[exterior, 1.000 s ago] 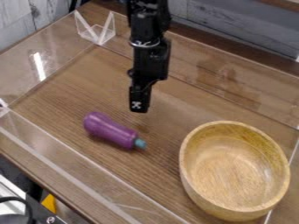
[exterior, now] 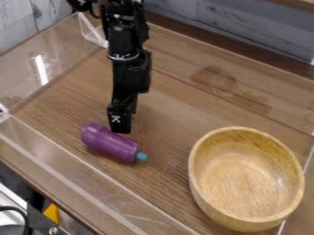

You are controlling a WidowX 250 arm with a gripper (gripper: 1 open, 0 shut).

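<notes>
A purple cylindrical object point(exterior: 110, 142) with a teal tip lies diagonally on the wooden table point(exterior: 73, 108), in the lower left part of the camera view. The black gripper point(exterior: 121, 123) hangs just above and behind it, pointing down. The gripper is open, as far as its small dark fingers show, with nothing seen held. Whether it touches the table is unclear.
A large pale yellow bowl point(exterior: 245, 207) stands at the right front. The table's middle and back right are clear. White walls border the back and left, and a dark cable lies at the lower left edge.
The arm and gripper have moved left and somewhat down, closer to the purple object, which has shifted slightly left and toward the front.
</notes>
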